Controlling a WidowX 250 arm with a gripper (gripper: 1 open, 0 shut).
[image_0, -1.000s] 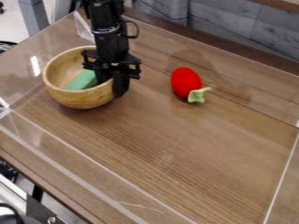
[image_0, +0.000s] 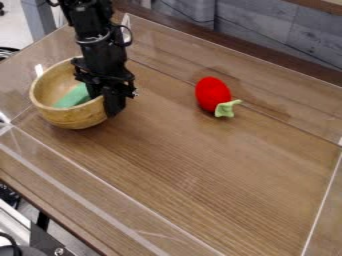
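A wooden bowl (image_0: 70, 113) with a green object (image_0: 71, 94) inside sits on the left of the table. My black gripper (image_0: 112, 82) reaches down from the top onto the bowl's right rim, shut on it as far as shows; the fingertips are partly lost against the dark wrist. A red strawberry-like object (image_0: 213, 93) with a pale green top lies right of centre, apart from the bowl.
The wooden table (image_0: 214, 180) is clear across the front and right. Its left edge shows at the lower left, with dark floor and part of some equipment beyond.
The gripper and bowl have moved left and slightly down in the view since about a second ago. The red object has stayed in place.
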